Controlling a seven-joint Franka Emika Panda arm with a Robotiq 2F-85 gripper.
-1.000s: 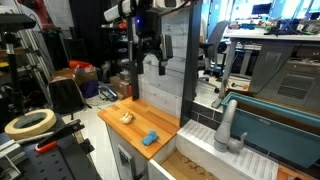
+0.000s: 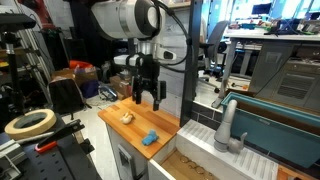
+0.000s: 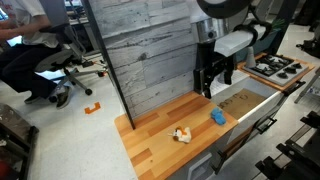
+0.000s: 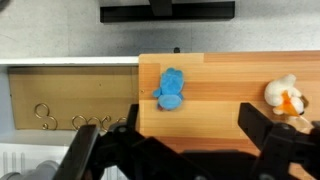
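Observation:
A small blue plush toy lies on the wooden top; in the wrist view the blue toy is at the image centre. A white and orange toy lies apart from it on the same wood, at the right edge of the wrist view. My gripper hangs above the wooden top, its fingers pointing down and touching neither toy. Its fingertips are wide apart in the wrist view, with nothing held between them.
Beside the wooden top is an open drawer, with several metal rings inside it. A grey sink tap stands behind the drawer, near a long teal tray. Whitewashed planks form a wall behind the top.
The gripper has come down closer to the wooden top over the last second, still open. Both toys and the drawer have stayed in place.

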